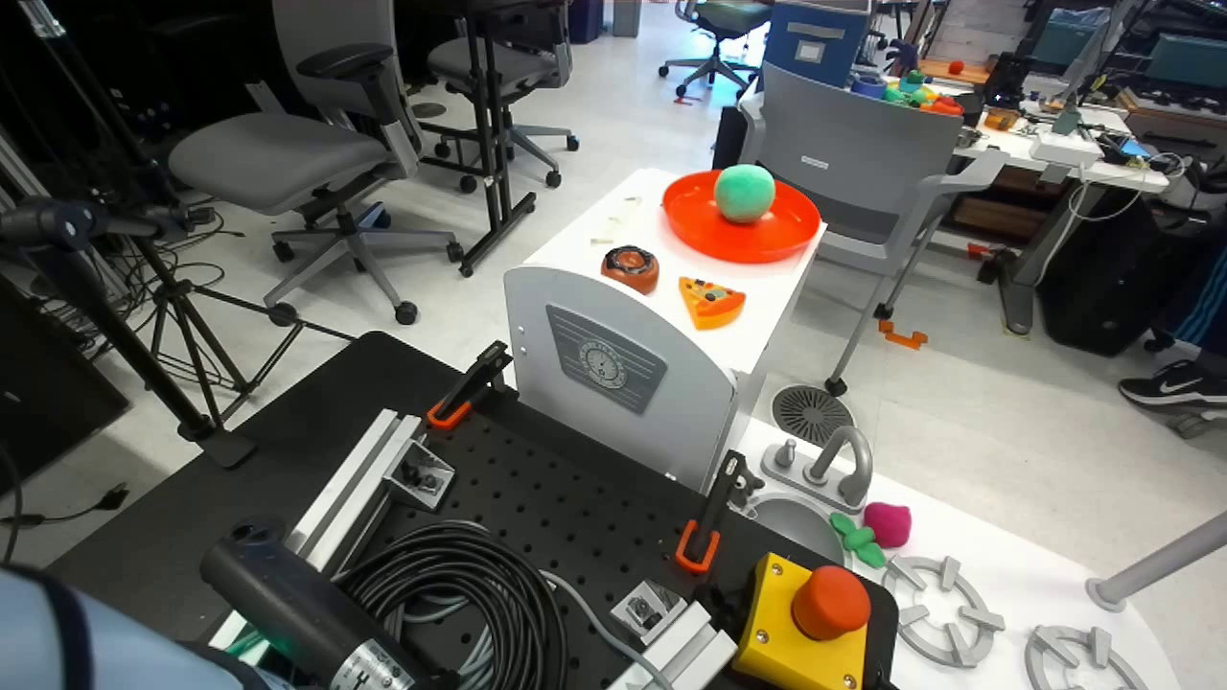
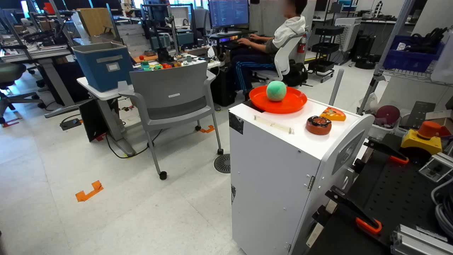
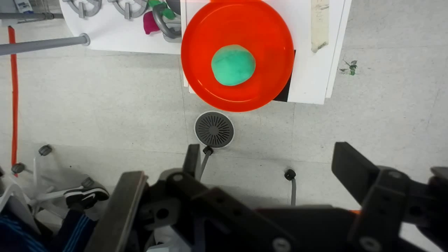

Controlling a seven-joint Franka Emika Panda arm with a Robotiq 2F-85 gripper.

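Note:
A pale green ball rests on the orange-red plate, on the white cabinet top. Beside the plate lie a pizza-slice toy and a brown, dark-topped round toy. In the wrist view my gripper stands open, its two fingers wide apart and nothing between them. The ball and plate show beyond the fingertips there, at the top of the picture, clear of both fingers. Neither exterior view shows the gripper.
A magenta toy and green toy leaves lie by the faucet of the toy sink. The yellow box with a red button sits on the black perforated table. A grey chair stands near the cabinet.

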